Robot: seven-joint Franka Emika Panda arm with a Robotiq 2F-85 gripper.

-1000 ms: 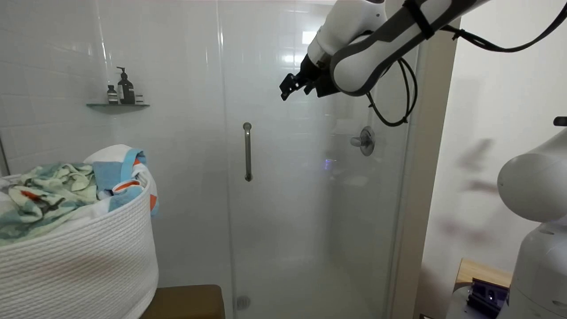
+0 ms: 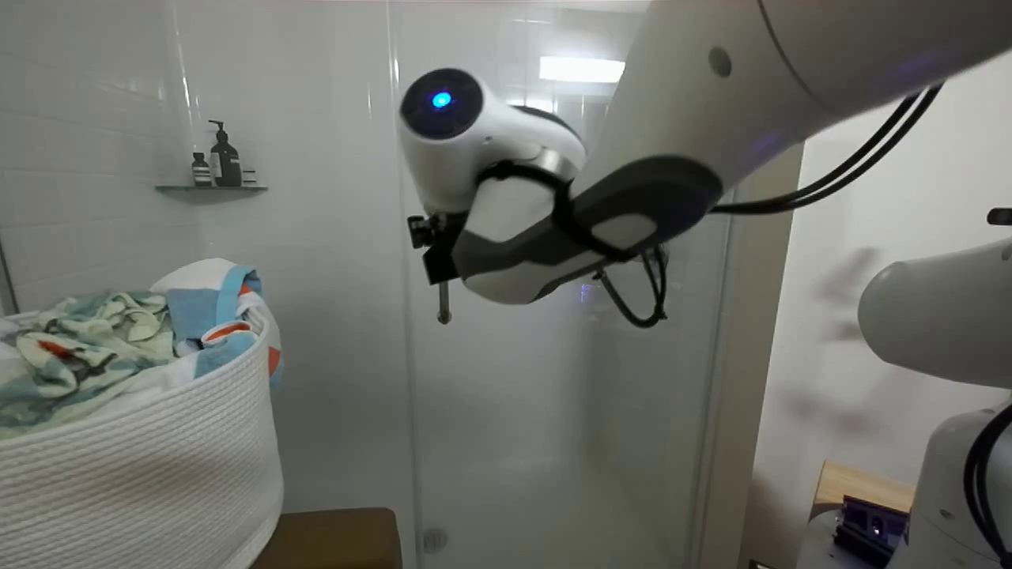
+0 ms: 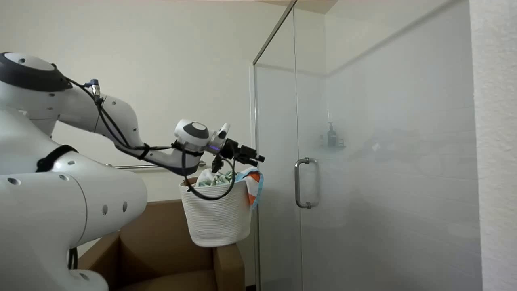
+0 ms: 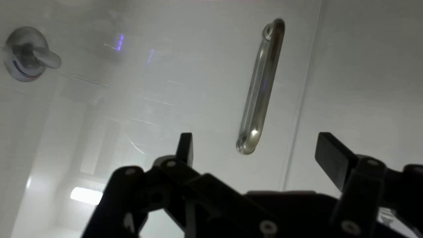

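A metal door handle [image 4: 261, 85] is fixed to the glass shower door [image 3: 383, 228]. It looks tilted in the wrist view, and its lower end points toward the space between my fingers. My gripper is open, its two black fingers wide apart and nothing between them. In exterior view 2 the gripper [image 3: 260, 161] hangs to the left of the handle [image 3: 298, 184], apart from it in that view. Exterior view 1 shows only the lower end of the handle [image 2: 443, 303], since the gripper and wrist cover the rest.
A white woven basket [image 3: 218, 213] full of towels rests on the arm of a brown armchair [image 3: 167, 237], below the gripper in exterior view 2. A shower knob [image 4: 27, 55] shows through the glass. Bottles [image 2: 224, 161] stand on a corner shelf [image 2: 210, 188].
In exterior view 1 my arm has moved left and down and looks larger. The gripper now covers most of the handle, which was in full view before. The door and basket look unmoved.
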